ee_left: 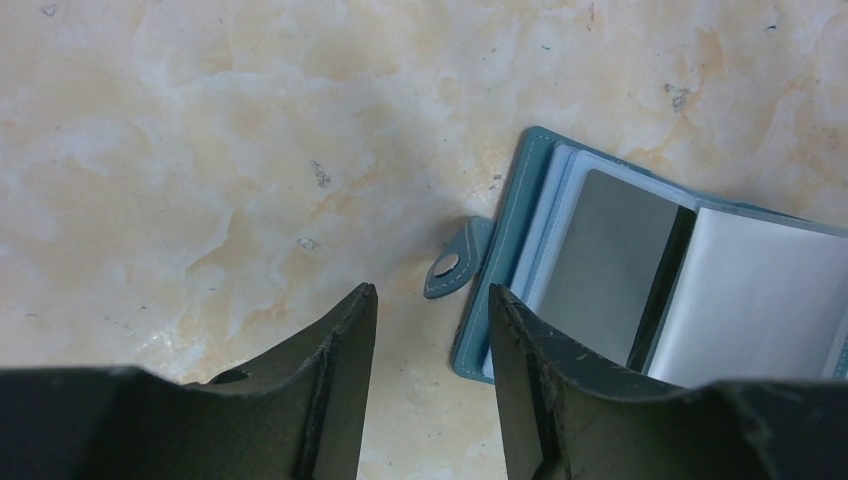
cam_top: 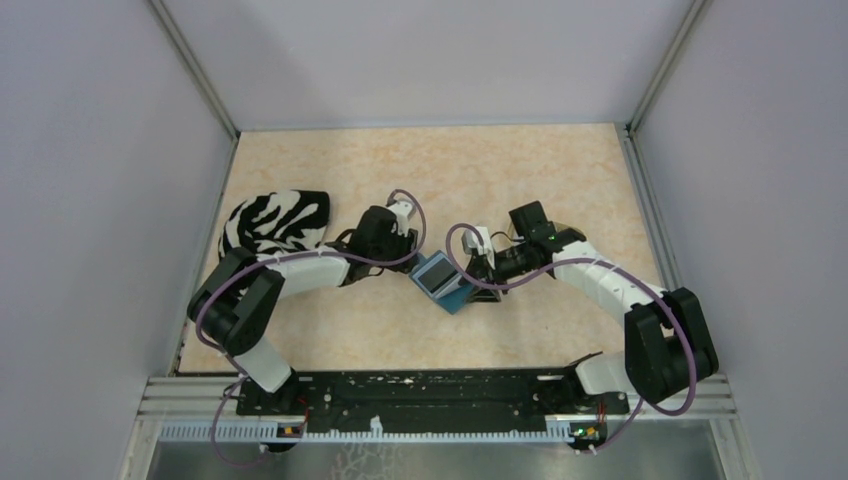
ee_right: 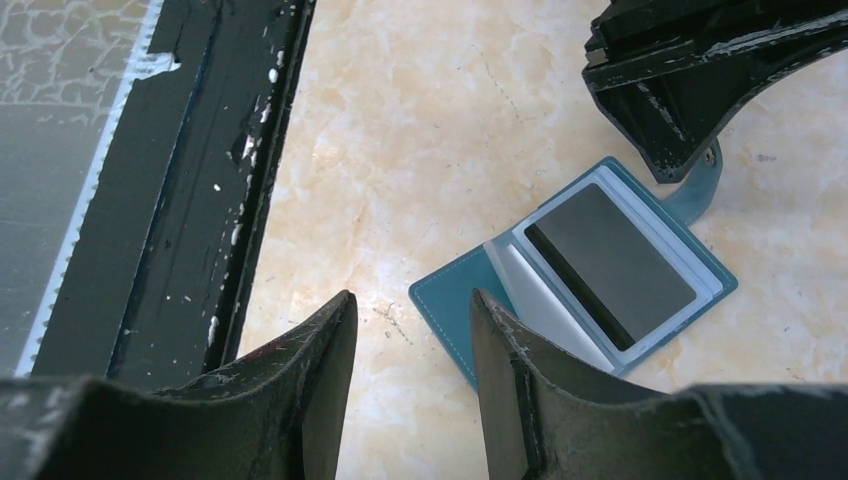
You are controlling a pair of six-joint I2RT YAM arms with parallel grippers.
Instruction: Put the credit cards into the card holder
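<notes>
The blue-teal card holder (cam_top: 437, 276) lies spread on the table, tilted in the top view. Its dark grey window (ee_left: 606, 260), pale pocket flap (ee_left: 755, 300) and small tab with a metal snap (ee_left: 447, 265) show in the left wrist view. At the tab end stands my left gripper, part open; the tab appears between its fingertips, not gripped. My right gripper is open and empty by the holder's other end, one finger (ee_right: 492, 345) overlapping the teal flap in view. No loose card can be made out.
A black-and-white striped cloth (cam_top: 276, 222) rests at the table's left. Behind the right arm, a tan box (cam_top: 566, 231) is mostly hidden. Bare table extends behind and in front of the holder.
</notes>
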